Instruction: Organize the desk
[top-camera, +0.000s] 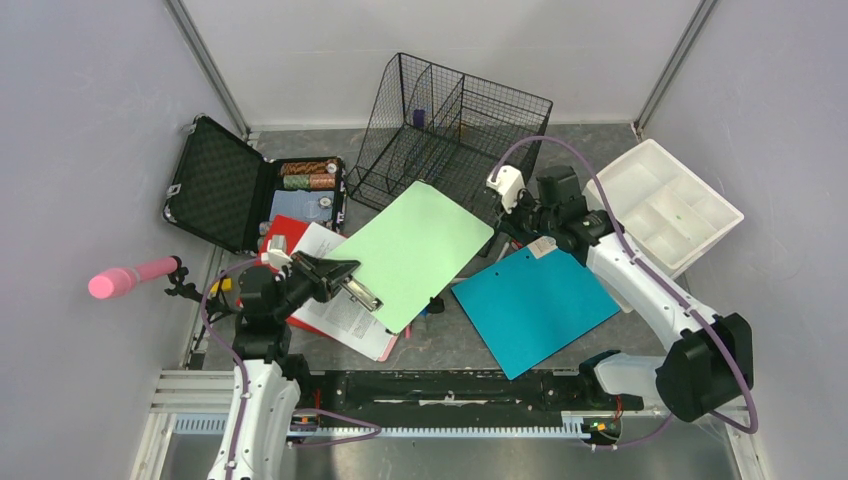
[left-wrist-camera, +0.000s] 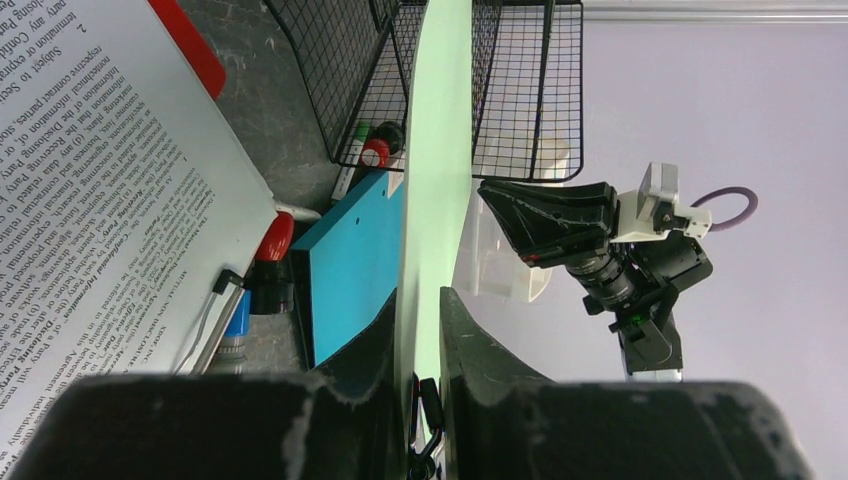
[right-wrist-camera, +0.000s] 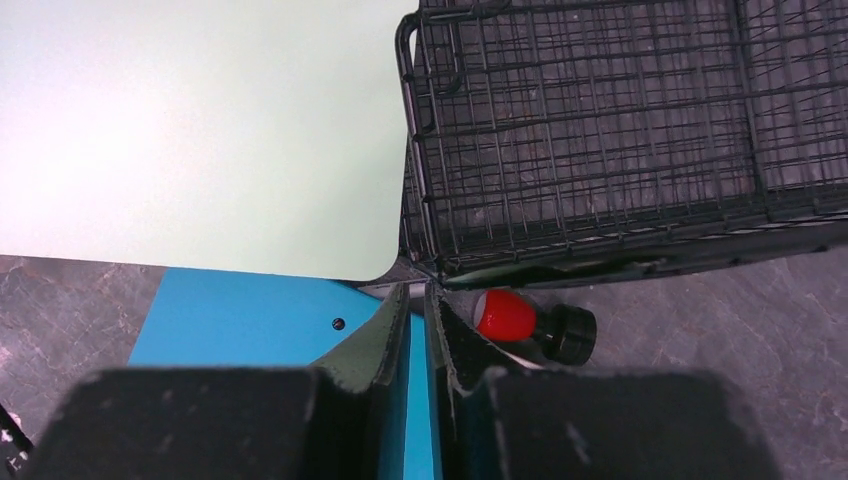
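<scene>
A light green clipboard is pinched at its clip end by my left gripper; the left wrist view shows the board edge-on between the fingers. It hangs tilted above the desk, its far end beside the black wire rack. Near that end is my right gripper, parted by a narrow gap with nothing held. Blue shows through the gap from the blue binder lying on the desk. Papers and a red folder lie under the left arm.
An open black case stands at the left, a white compartment tray at the right. A red and black item lies by the rack's lower edge. Other small items lie between the papers and blue binder.
</scene>
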